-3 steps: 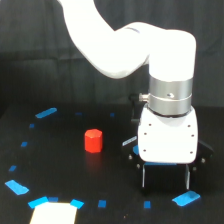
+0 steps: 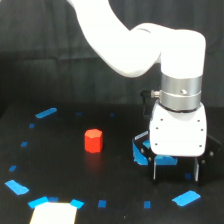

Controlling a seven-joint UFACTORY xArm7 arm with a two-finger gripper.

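My gripper (image 2: 176, 175) hangs over the right side of the dark table. Its two thin dark fingers stand wide apart, and nothing shows between their tips. A red block (image 2: 93, 140) sits by itself to the left of the gripper, well clear of it. At the bottom edge, lower left, a pale cream object (image 2: 53, 213) is partly cut off by the frame. Behind the hand, a blue patch (image 2: 140, 153) shows in part; whether it is tape or an object I cannot tell.
Blue tape strips lie scattered on the table, among them a left strip (image 2: 17, 187), a far-left strip (image 2: 46, 113) and a right strip (image 2: 186, 198). A dark curtain (image 2: 50, 60) closes off the back. Between the red block and the gripper the table is bare.
The arm and gripper have shifted a little to the right and the hand has turned slightly. More of the blue patch shows behind it. The red block and the cream object have stayed put.
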